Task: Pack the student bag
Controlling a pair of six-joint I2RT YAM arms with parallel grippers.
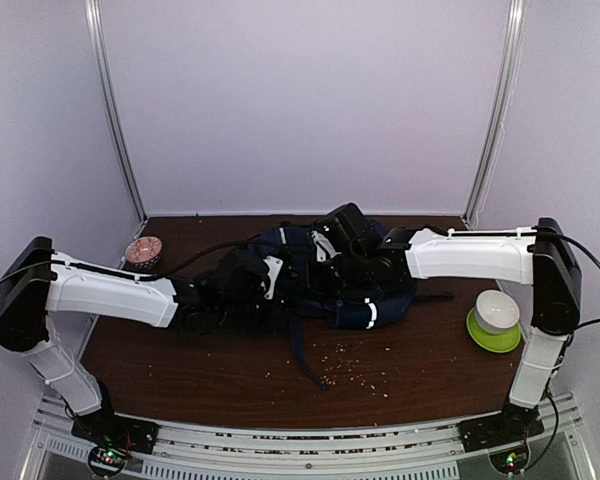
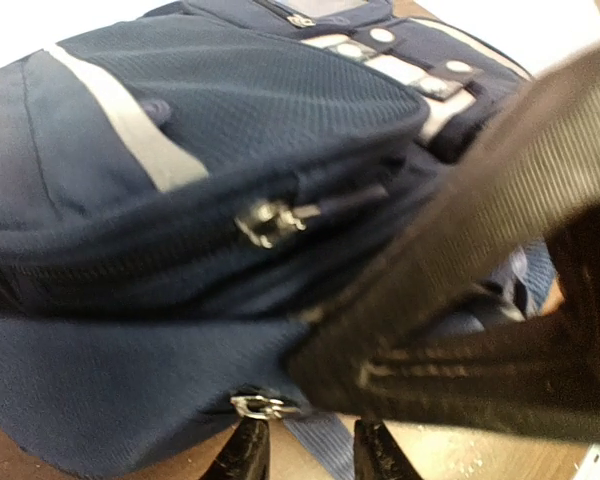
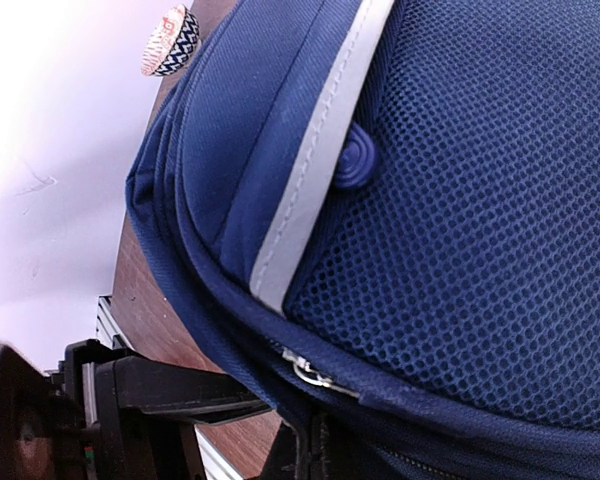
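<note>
The dark blue backpack (image 1: 370,310) lies in the middle of the table, mostly hidden under both arms in the top view. Zipper pulls (image 2: 270,220) show along its front pocket in the left wrist view. My left gripper is low at the bag's front, beside a lower zipper pull and a hanging strap (image 2: 325,440); its fingers look apart. My right gripper is shut at the bag's zipped edge, fingertips against the fabric near a metal zipper pull (image 3: 315,372); what lies between them is hard to see.
A pink patterned bowl (image 1: 143,250) sits at the back left. A white bowl (image 1: 497,310) on a green plate (image 1: 492,340) is at the right. The table's front middle is clear apart from scattered crumbs and the strap.
</note>
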